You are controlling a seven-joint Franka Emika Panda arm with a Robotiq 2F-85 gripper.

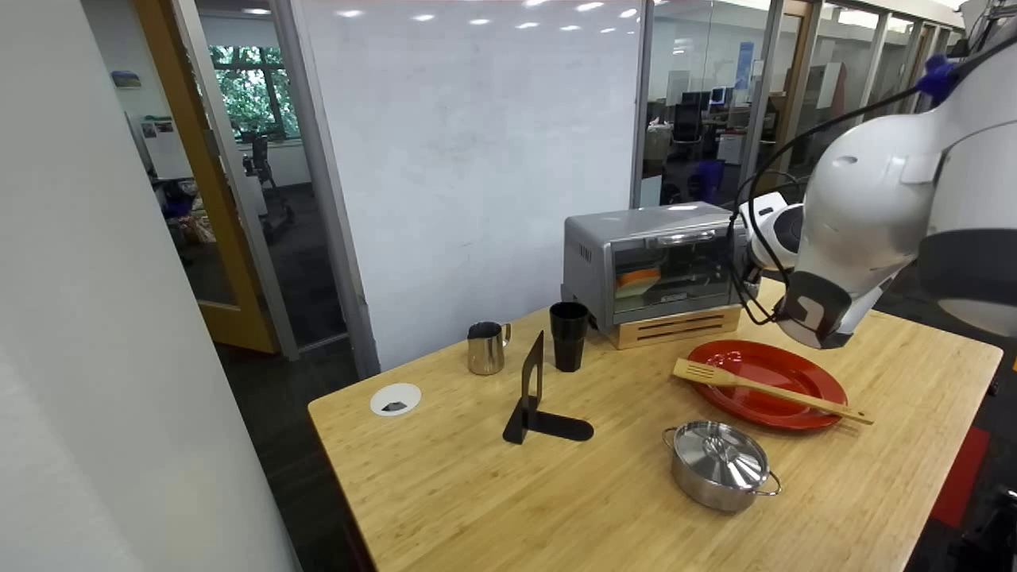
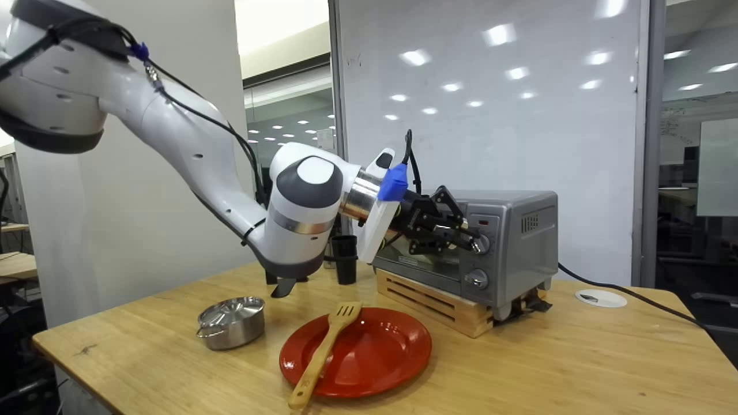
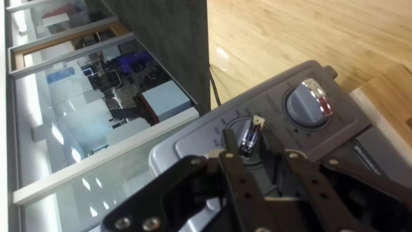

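The grey toaster oven (image 2: pixel 520 249) sits on a wooden slatted base, with two knobs on its control panel. My gripper is shut on the upper knob (image 3: pixel 251 136), whose shiny grip shows between the fingers. Nearer the base, the lower knob (image 3: pixel 309 103) stands clear of the fingers. From the side, the arm reaches across the oven's front to the panel. In exterior view 1 the arm hides the panel and the gripper. An orange item (image 1: pixel 636 278) shows through the closed glass door.
A red plate (image 2: pixel 394 356) with a wooden spatula (image 2: pixel 319 363) across it lies before the oven. Beside it is a lidded steel pot (image 2: pixel 235 325). A black cup (image 1: pixel 569 335), a steel pitcher (image 1: pixel 486 349) and a black bookend (image 1: pixel 534 410) stand to the oven's left.
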